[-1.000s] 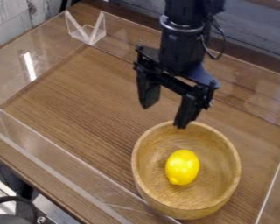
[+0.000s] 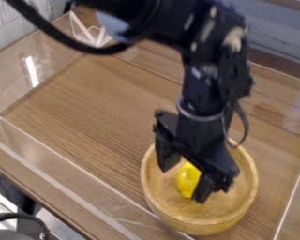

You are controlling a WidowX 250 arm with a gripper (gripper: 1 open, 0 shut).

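A round wooden bowl (image 2: 169, 200) sits on the tabletop at the lower middle right. A yellow oval object (image 2: 189, 179) lies inside it, partly hidden by the gripper. My black gripper (image 2: 190, 172) is down over the bowl, open, with its fingers around the yellow object; whether they touch it cannot be told.
The wooden table (image 2: 78, 115) is clear to the left of the bowl and on the far right. Clear edging runs along the left side, with cables beyond it at the lower left.
The arm has come down and toward the camera, from above and behind the bowl to inside it, now covering much of the yellow object.
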